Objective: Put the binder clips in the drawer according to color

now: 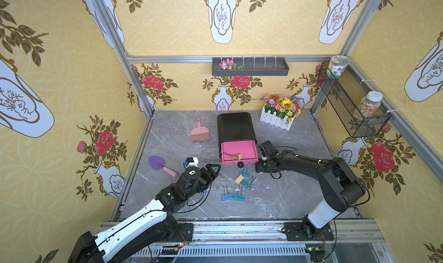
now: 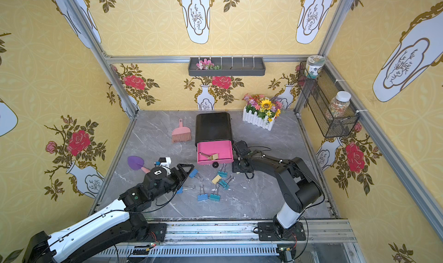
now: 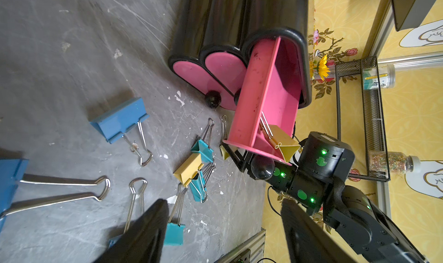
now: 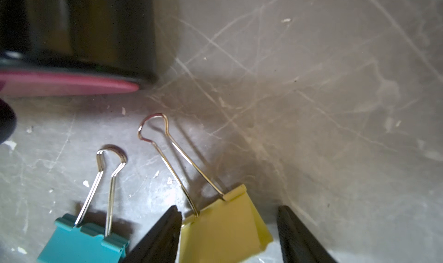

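Note:
The black drawer cabinet (image 1: 235,127) has its top pink drawer (image 3: 246,124) pulled out, with a yellow binder clip (image 3: 287,143) lying in it. Low beside the cabinet, my right gripper is part open, its fingers on either side of another yellow clip (image 4: 221,235) on the table; whether they touch it I cannot tell. A teal clip (image 4: 83,240) lies left of that one. My left gripper hangs open and empty over the table's left part. Several blue and teal clips, such as a blue clip (image 3: 121,120), and a yellow clip (image 3: 189,169) lie loose in front of the cabinet.
A purple trowel (image 1: 157,162) and a pink brush (image 1: 199,132) lie on the left side. Behind the cabinet's right stands a white flower box (image 1: 276,119). The drawer's black knob (image 3: 263,167) juts out near the right arm. Table right of the cabinet is bare.

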